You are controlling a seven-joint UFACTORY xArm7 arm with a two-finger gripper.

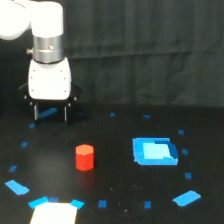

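Observation:
A red block (84, 157) sits on the dark table, a little left of the middle of the view. To its right lies a flat blue piece (138, 153) with a white patch (157, 151) inside it. My gripper (51, 112) points down at the back left, its dark fingers spread apart. Nothing shows between them except a strip of blue tape on the table behind. The block and the blue piece both lie well clear of the gripper.
Small blue tape marks (102, 204) dot the table, with larger strips (186, 198) near the edges. A pale object (53, 213) is cut off at the bottom left. A dark curtain hangs behind; the table between block and blue piece is bare.

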